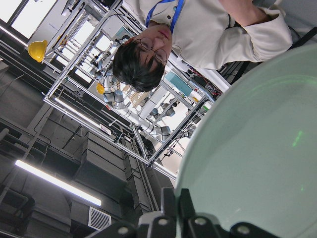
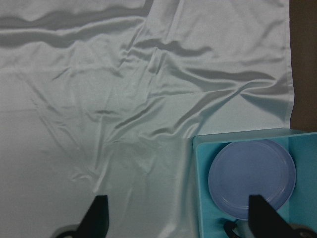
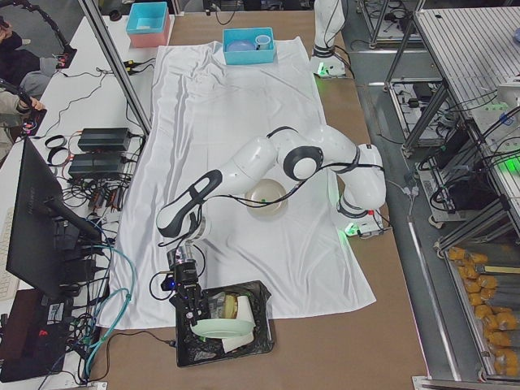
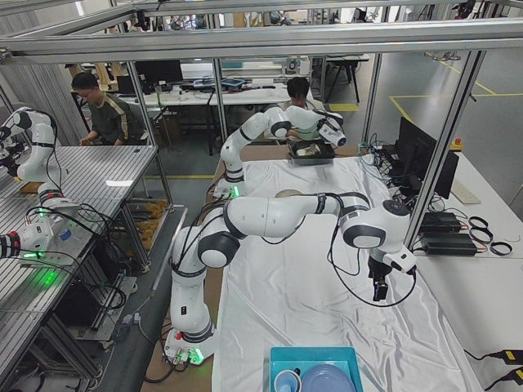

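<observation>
My left gripper point(image 3: 195, 313) is over a black bin point(image 3: 264, 345) at the near end of the cloth, shut on the rim of a pale green plate point(image 3: 223, 327); the plate fills the right of the left wrist view point(image 1: 262, 148). In the bin lie a white roll and smaller items, partly hidden. My right gripper point(image 4: 380, 282) hangs open over the cloth, nothing seen between its fingers. A blue bin point(image 2: 198, 163) holds a blue-purple plate point(image 2: 250, 176) and a cup point(image 4: 286, 382).
A cream round dish point(image 3: 266, 199) sits mid-cloth under the left arm. The white cloth point(image 3: 227, 106) is otherwise mostly clear. Monitor, cables and boxes line the side; a person is beyond the black bin.
</observation>
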